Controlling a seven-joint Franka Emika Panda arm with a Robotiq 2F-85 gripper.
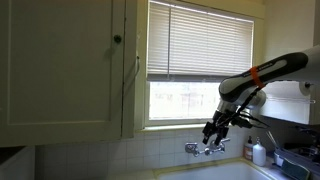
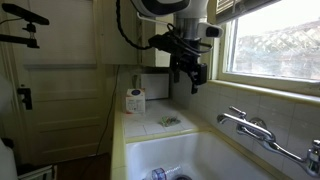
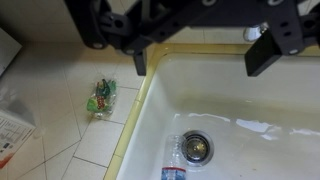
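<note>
My gripper stands open above the sink, its two dark fingers wide apart with nothing between them. In exterior view 2 the gripper points down, well above the white sink. A clear plastic bottle lies in the basin beside the round drain; the same bottle shows at the lower edge of exterior view 2. On the tiled counter left of the basin rests a small clear bag with green and red contents.
A wall faucet juts over the sink's right side. On the counter stand a white jug and, in the wrist view, a white box at the left edge. Soap bottles stand right of the sink. Much of the basin is clear.
</note>
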